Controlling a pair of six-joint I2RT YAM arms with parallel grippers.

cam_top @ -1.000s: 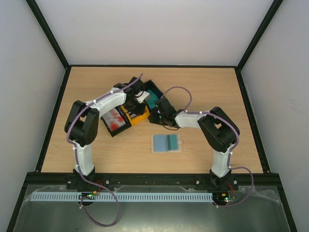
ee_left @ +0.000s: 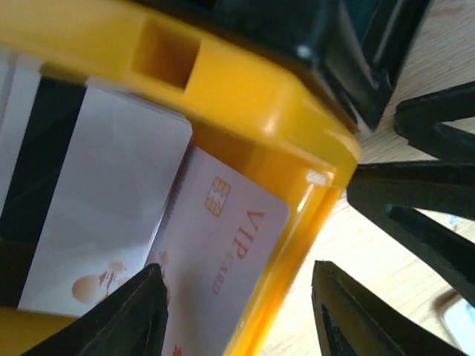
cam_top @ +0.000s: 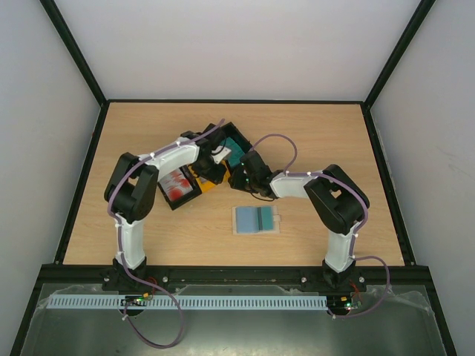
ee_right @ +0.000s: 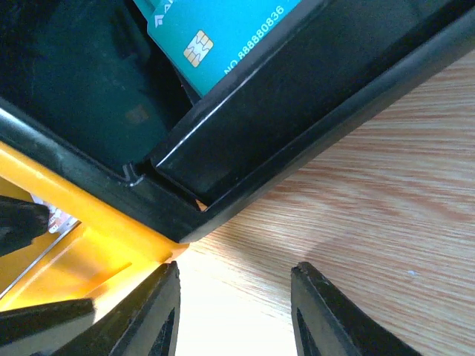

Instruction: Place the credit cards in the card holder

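Observation:
A white VIP card (ee_left: pixel 223 252) lies in the yellow tray (ee_left: pixel 274 104), beside another white card (ee_left: pixel 107 200). My left gripper is open over the VIP card, one finger above the card and the other outside the tray's side; nothing is gripped. In the right wrist view, the right gripper stands apart at the finger ends, just outside the black tray's corner, with nothing between. The blue and teal card holder (cam_top: pixel 254 219) lies flat near the table's front, clear of both arms.
A black tray (ee_right: pixel 260 96) holding teal cards (ee_right: pixel 211 44) adjoins the yellow one. Red and white cards (cam_top: pixel 176 185) fill another black tray at left. The two grippers are very close together, leaving little room between them. Bare table (cam_top: pixel 326 133) stretches to the right.
Over the last second my left gripper has shifted right and slightly toward the front, coming nearer the right gripper. The right arm, trays and card holder look unmoved in the top view.

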